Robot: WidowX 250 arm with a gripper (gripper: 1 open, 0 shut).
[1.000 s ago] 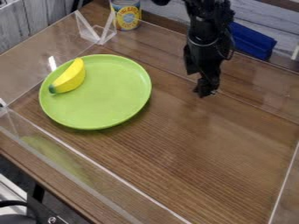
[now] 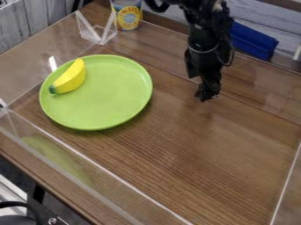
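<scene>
My black gripper (image 2: 205, 86) hangs over the wooden table, right of a green plate (image 2: 100, 105); its fingers are dark and small in view, low near the tabletop, with no object visible between them. A yellow banana (image 2: 69, 77) lies on the left side of the plate.
A can (image 2: 126, 14) stands at the back, with a clear plastic piece (image 2: 97, 26) to its left. A blue object (image 2: 254, 40) sits at the back right. The front and right of the table are clear.
The gripper has shifted very slightly to the left. The plate, banana and other objects have not moved.
</scene>
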